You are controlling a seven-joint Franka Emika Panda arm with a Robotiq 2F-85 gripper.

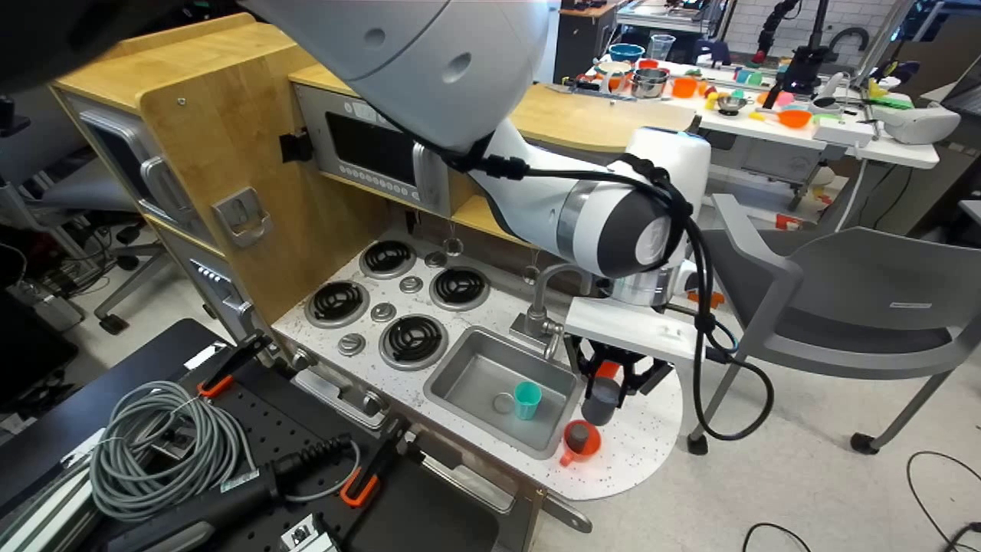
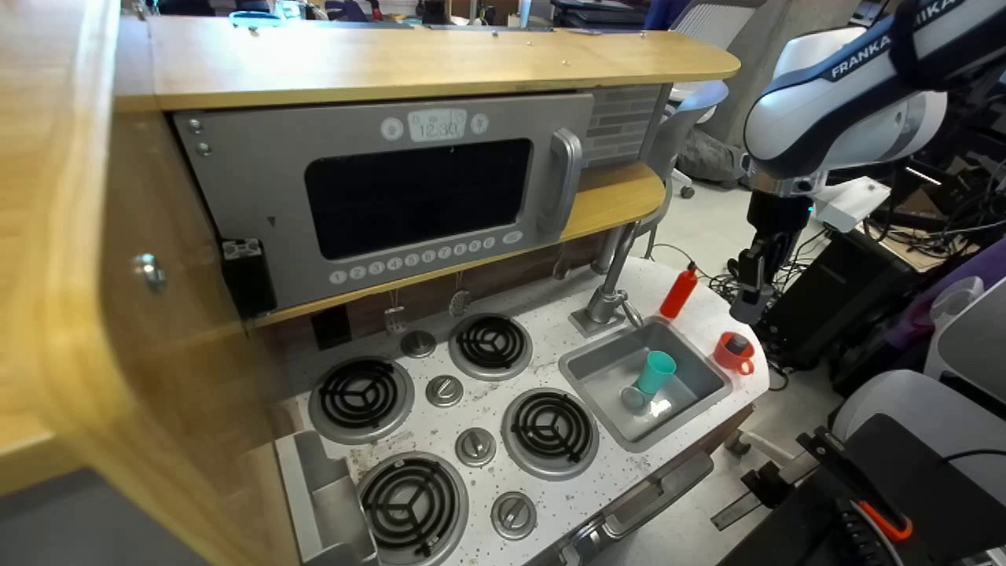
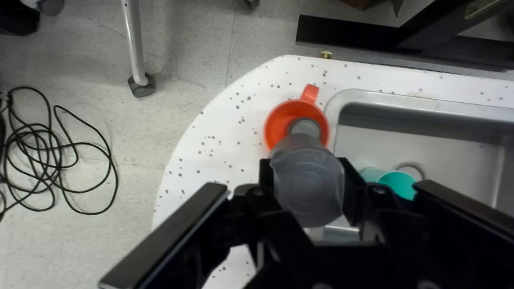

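My gripper is shut on a dark grey, see-through cup (image 3: 308, 197), with a black finger on either side of it. In exterior view 1 this cup (image 1: 600, 405) hangs above the counter, to the right of the sink. An orange mug (image 3: 275, 129) stands on the white speckled counter by the sink's edge, a small grey round thing (image 3: 306, 127) inside it. The held cup partly overlaps the mug in the wrist view. From the other side, the gripper (image 2: 757, 269) appears higher than the orange mug (image 2: 723, 354).
In the sink (image 2: 603, 387) lies a teal cup (image 2: 656, 372) beside a clear round piece (image 2: 633, 399). A red bottle (image 2: 678, 293) stands near the faucet (image 2: 613, 283). Stove burners lie left of the sink; the counter's rounded end is mostly bare.
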